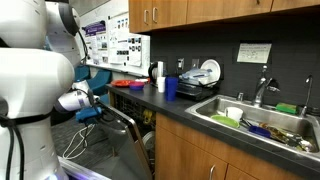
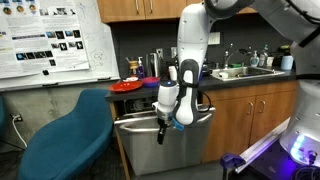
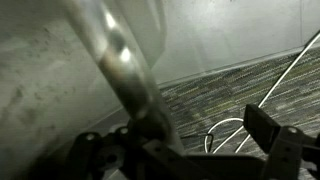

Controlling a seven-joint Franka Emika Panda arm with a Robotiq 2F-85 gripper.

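The metal dishwasher door (image 2: 165,150) leans outward at the top, tilted from the counter front; in exterior view 1 its edge (image 1: 138,132) slants towards the arm. A shiny bar handle (image 3: 122,65) crosses the wrist view diagonally and runs down to the left finger of my gripper. The fingers stand apart, with the right finger (image 3: 280,145) well clear of the bar. Whether the left finger touches the handle, I cannot tell. From outside, my gripper (image 2: 168,127) is at the door's upper part, its fingers small and partly hidden.
White cable (image 3: 275,88) lies on the grey floor below. A blue chair (image 2: 70,130) stands left of the dishwasher. Above it, the dark counter (image 2: 135,87) carries a red plate (image 2: 125,86) and other items. The sink (image 1: 250,120) lies further along.
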